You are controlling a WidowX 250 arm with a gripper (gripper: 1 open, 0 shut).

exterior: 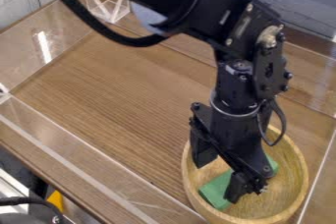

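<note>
A black robot arm reaches down from the top of the view, its gripper point(226, 157) low inside a wooden bowl point(296, 194) at the lower right. The fingers are apart, one toward the bowl's left side and one over a green block point(221, 193) lying on the bowl's floor. The gripper partly hides the block, and whether the fingertips touch it I cannot tell.
The wooden table point(98, 100) is bare across the left and middle. A clear plastic object point(110, 2) stands at the back left. Cables and a dark item sit beyond the front left edge.
</note>
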